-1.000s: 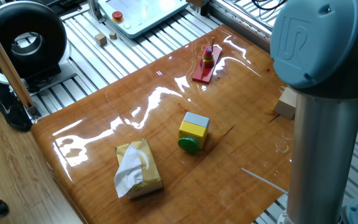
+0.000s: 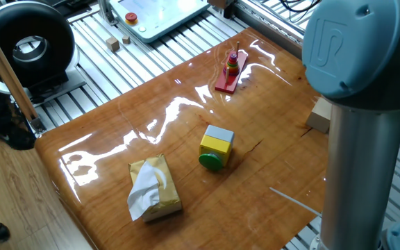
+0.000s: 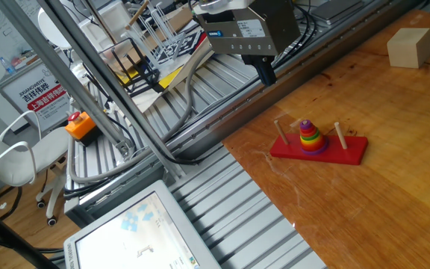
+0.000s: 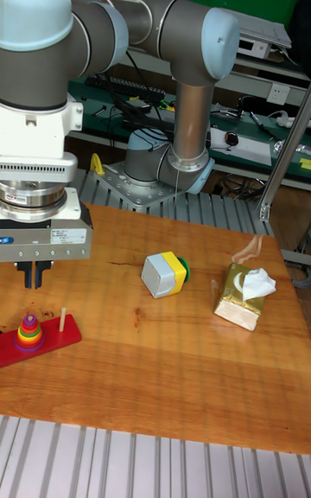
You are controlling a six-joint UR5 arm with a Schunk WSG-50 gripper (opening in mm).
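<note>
My gripper (image 4: 33,287) hangs above the table's near left part in exterior view 3, its black fingers pointing down and close together. It looks shut, and nothing shows between the fingers. Below it, clear of the fingertips, stands a red peg board (image 3: 344,153) with a stack of coloured rings (image 3: 312,137) on the middle peg. The two outer pegs are bare in exterior view 2, where the gripper (image 3: 266,81) appears behind the board. A grey and yellow block with a green round end (image 2: 215,148) lies mid-table, apart from the gripper.
A gold tissue pack (image 2: 157,191) with a white tissue sticking out lies on the wooden table (image 2: 110,201). A plain wooden block (image 3: 409,48) sits near the table's edge. The teach pendant (image 2: 160,17) rests on slats beyond the table. Open tabletop separates these objects.
A dark shoe on the floor at the left edge of exterior view 1 has shifted slightly. The objects on the table and the visible arm have not moved.
</note>
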